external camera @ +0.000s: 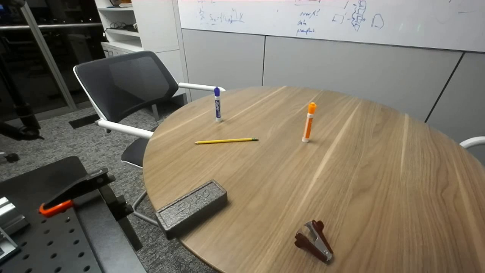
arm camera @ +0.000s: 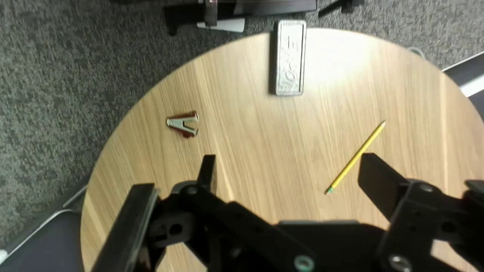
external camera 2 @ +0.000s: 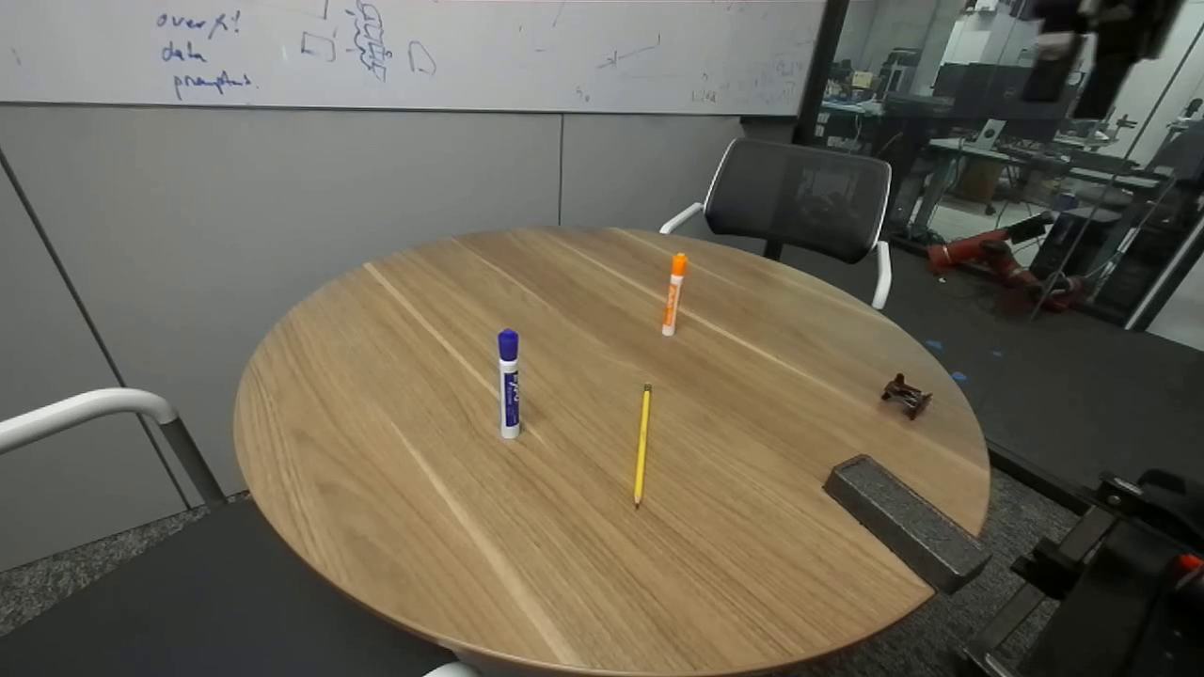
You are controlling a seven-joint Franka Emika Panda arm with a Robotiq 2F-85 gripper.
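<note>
A blue-capped marker [external camera: 218, 105] and an orange marker [external camera: 308, 123] both stand upright on the round wooden table [external camera: 377, 191]. The yellow pencil [external camera 2: 642, 446] lies flat between them and the dark eraser [external camera 2: 903, 519]. That eraser rests at the table's edge, one end sticking out slightly. A brown and silver staple remover [arm camera: 183, 124] lies on the left part of the table in the wrist view. My gripper is open and empty above the table, its fingers wide apart. Neither marker shows in the wrist view.
Beside the eraser's side of the table is a black perforated workbench [external camera: 50, 236] with an orange-handled tool [external camera: 57, 207]. Chairs [external camera: 127, 86] stand around the rim, and a whiteboard wall [external camera 2: 339, 192] rises behind. Wide bare wood lies between the objects.
</note>
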